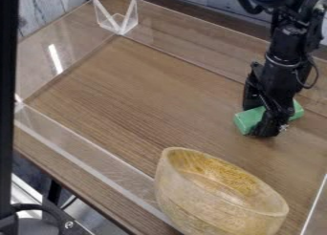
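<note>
A black robot gripper [262,119] reaches down from the upper right of the camera view onto a green object [293,111] lying on the wooden table [141,96]. Its dark fingers overlap the object's middle and hide part of it. Whether they are closed on it or only around it is hard to make out.
A large light-yellow bowl [217,191] stands at the front, right of centre. Clear plastic edging runs along the left and front of the table, with a small clear bracket [117,17] at the back left. The middle and left of the table are clear.
</note>
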